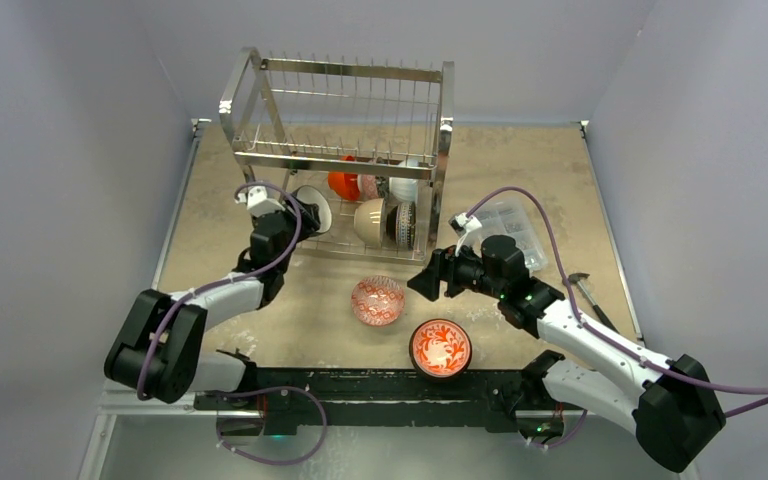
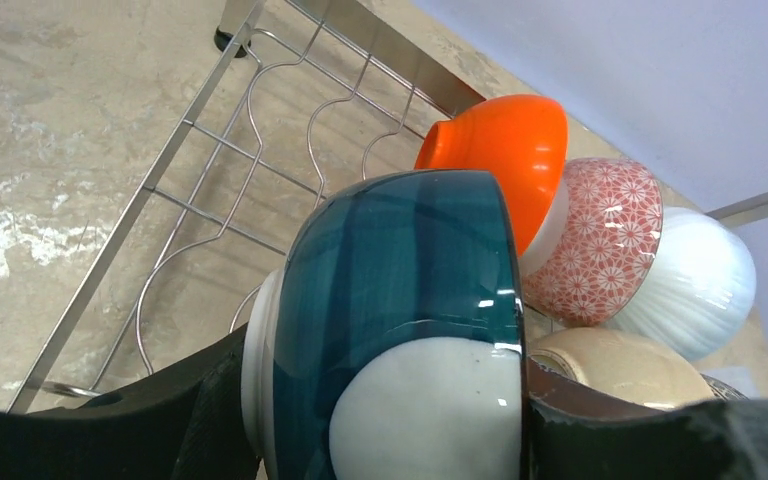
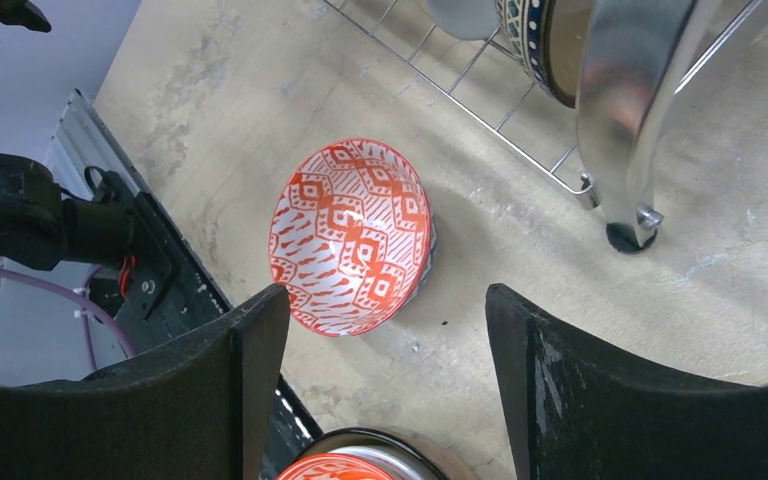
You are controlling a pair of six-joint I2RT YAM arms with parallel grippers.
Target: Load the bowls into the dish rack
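Note:
A teal bowl (image 2: 400, 260) with a white inside (image 1: 316, 208) hangs tilted on its side at the left part of the rack's lower tier, my left gripper (image 1: 307, 216) shut on it. Whether it touches the wires cannot be told. The dish rack (image 1: 340, 162) holds an orange bowl (image 2: 510, 150), a red-patterned one (image 2: 600, 240), a white one (image 2: 695, 285), a beige one (image 1: 369, 222) and a dark patterned one (image 1: 406, 225). On the table rests an orange-white zigzag bowl (image 3: 352, 235). My right gripper stands open and empty above the table, to that bowl's right.
Near the front edge sits a dark-rimmed bowl with an orange floral inside (image 1: 440, 348). A clear plastic tray (image 1: 512, 228) and a hammer (image 1: 592, 300) lie at the right. The rack's upper tier (image 1: 350, 95) is empty and overhangs the lower one.

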